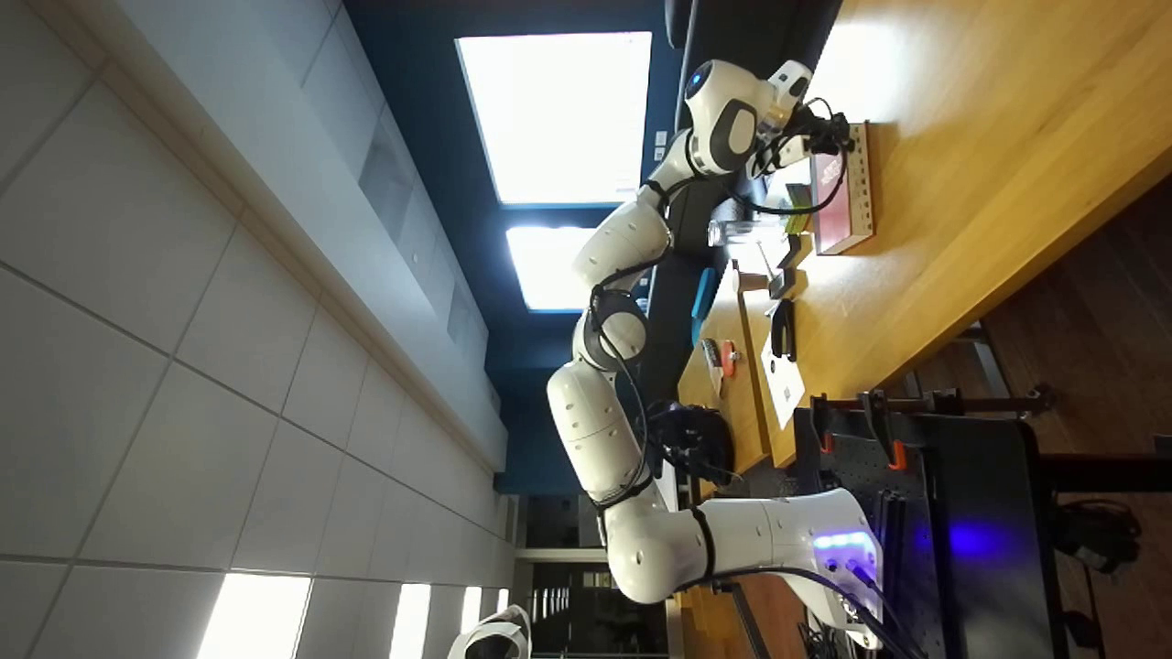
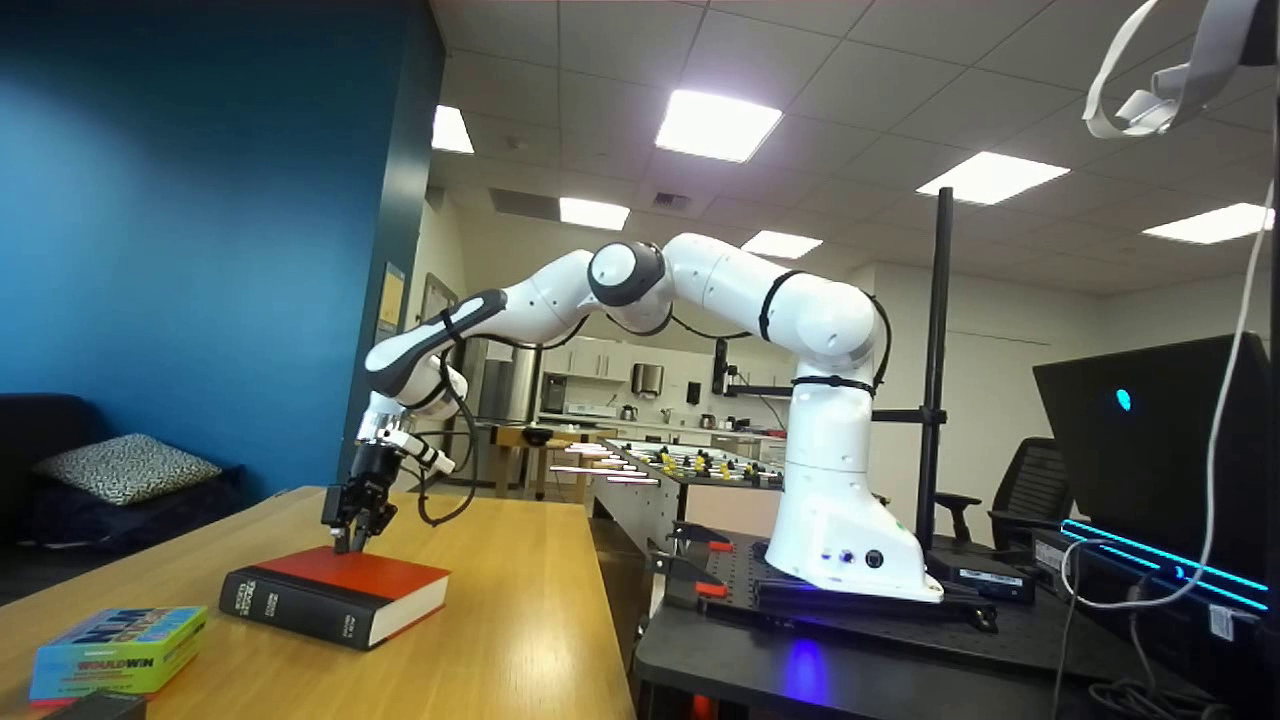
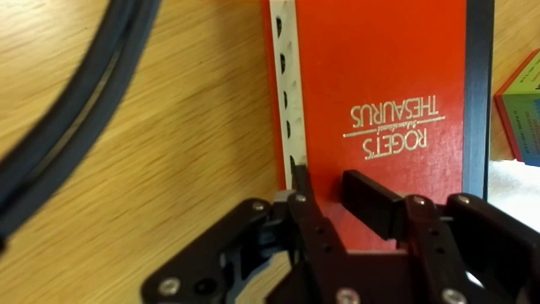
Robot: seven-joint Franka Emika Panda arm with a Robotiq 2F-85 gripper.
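A thick red thesaurus (image 3: 384, 61) with a black spine lies flat on the wooden table, its cover lettering upside down in the wrist view. My gripper is at one end of it, fingers partly apart with a gap between them. The left fingertip (image 3: 301, 177) overlaps the page-edge side with the thumb notches, and the right finger (image 3: 367, 197) stands over the red cover. Red cover shows between them; whether either finger touches the book cannot be told. In exterior view 2 the gripper (image 2: 348, 534) is at the book's far edge, beyond the red cover (image 2: 360, 574).
A colourful game box (image 2: 120, 654) stands near the book's spine side. A black cable (image 3: 76, 106) loops beside the gripper. Bare table (image 3: 152, 152) extends from the page-edge side. More small items, including a black pouch (image 1: 782, 329), lie nearer the arm's base.
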